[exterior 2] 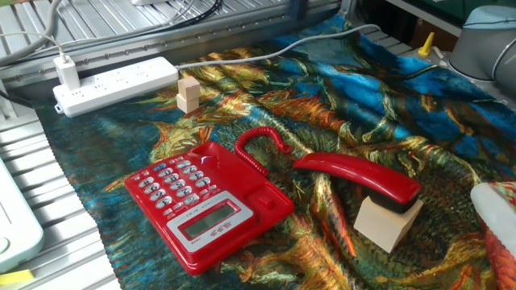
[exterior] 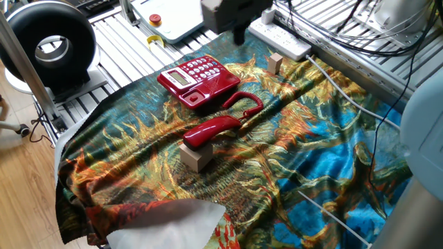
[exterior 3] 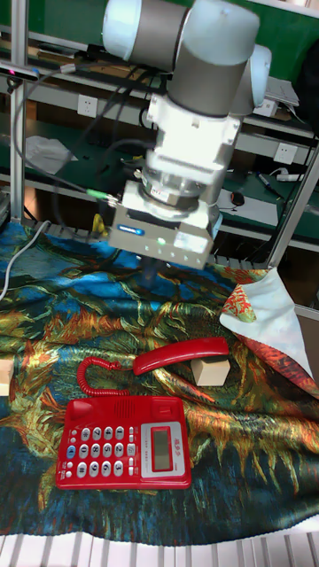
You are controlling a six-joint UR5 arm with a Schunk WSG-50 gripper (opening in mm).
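Observation:
A red desk telephone (exterior 2: 211,205) lies on the patterned cloth, its cradle empty. Beside it is the red handset (exterior 2: 359,171), one end propped on a wooden block (exterior 2: 387,222) and the other reaching down toward the cloth. A coiled red cord (exterior 2: 256,148) curls between the phone and the handset. My gripper (exterior: 239,36) hangs above the table, clear of the phone and handset, with its dark fingers pointing down. In the third exterior view, the gripper (exterior 3: 149,272) is blurred beneath the arm, so how far its fingers stand apart does not show clearly.
Small wooden blocks (exterior 2: 188,94) stand near a white power strip (exterior 2: 121,87) at the cloth's edge. A grey cable (exterior 2: 282,53) runs across the cloth. A folded-back cloth corner (exterior 3: 274,316) shows its white underside. Elsewhere the rumpled cloth has open room.

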